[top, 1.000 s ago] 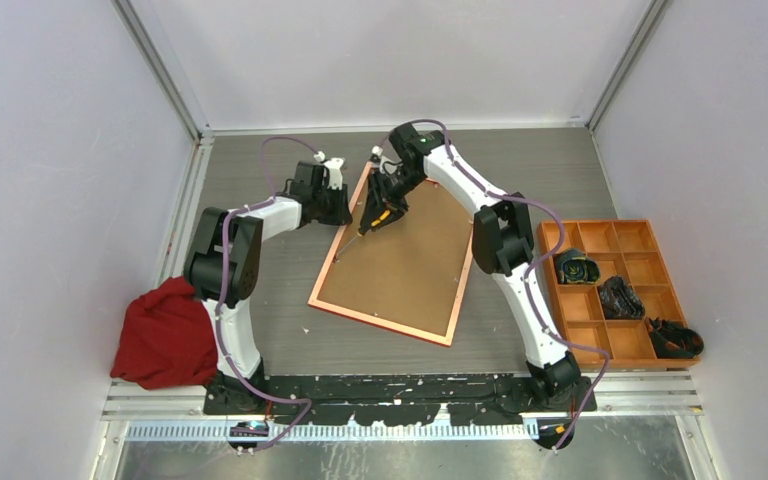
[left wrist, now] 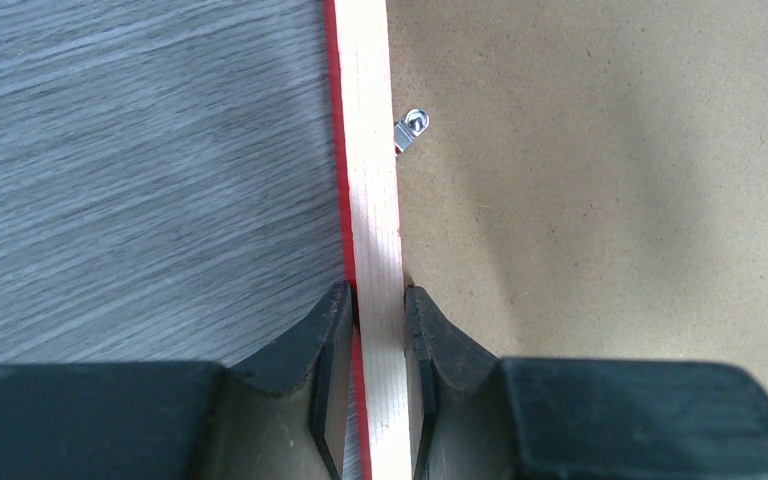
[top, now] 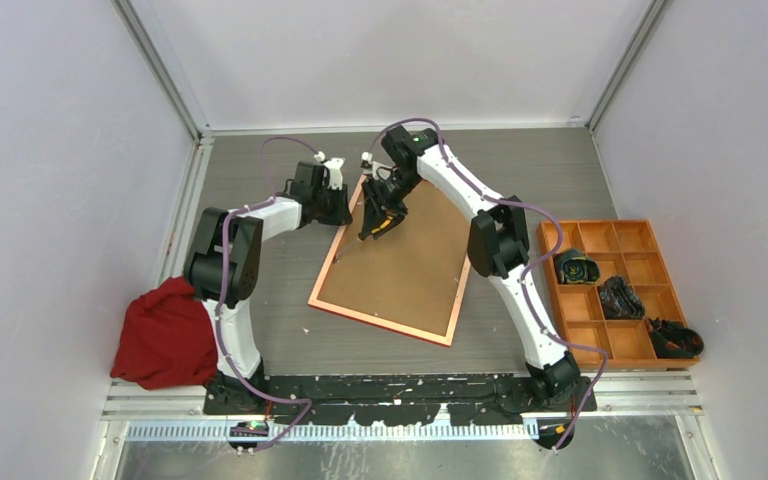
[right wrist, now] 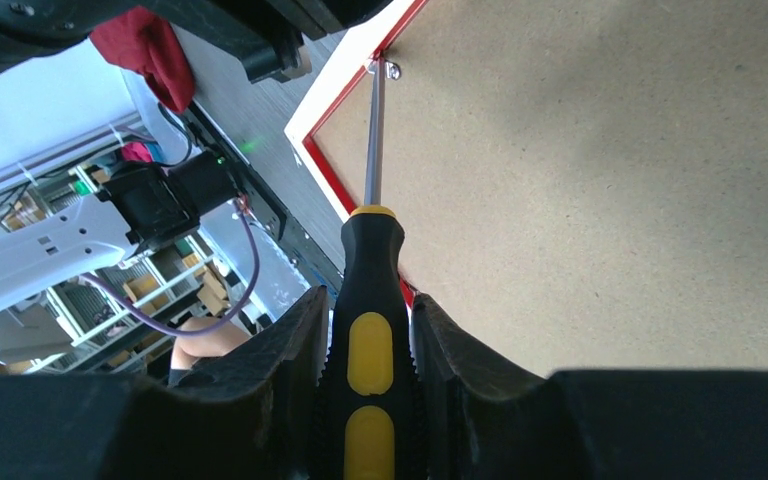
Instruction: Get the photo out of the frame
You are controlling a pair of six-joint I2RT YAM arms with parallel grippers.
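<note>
The picture frame [top: 382, 323] lies face down on the grey table, its brown backing board [top: 400, 275] upward. My left gripper is shut on the frame's left rail [left wrist: 370, 170], a pad on either side of the wood. Past the fingers, a small metal clip [left wrist: 415, 122] sits at the rail's inner edge over the board. In my right gripper, shut on it, is the yellow and black handle of a screwdriver [right wrist: 370, 350]. Its thin shaft reaches to a metal clip [right wrist: 392, 70] at the rail; whether the tip is under the clip I cannot tell.
An orange compartment box [top: 585, 335] holding several dark rolled items stands at the right. A red cloth [top: 165, 335] lies at the left edge. Bare table [top: 290, 340] shows left of the frame and in front of it.
The right gripper has shifted slightly left with the screwdriver, whose tip stays near the frame's left rail. Left arm and frame look unmoved.
</note>
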